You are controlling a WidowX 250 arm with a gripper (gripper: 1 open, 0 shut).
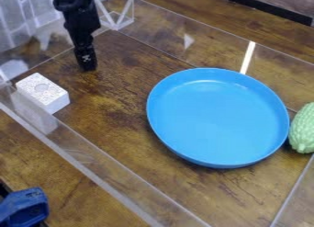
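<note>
My black gripper (84,60) hangs at the upper left, pointing down just above the wooden floor of a clear-walled tray, fingers apart as far as the small view shows. A white speckled block (42,93) lies left and nearer. A large blue plate (218,117) fills the right middle. A green textured vegetable-like object (302,128) lies at the right edge.
A blue object (22,209) sits outside the tray at the lower left. The wooden surface (141,56) between gripper and plate is clear. Transparent walls run along the tray's left and near sides.
</note>
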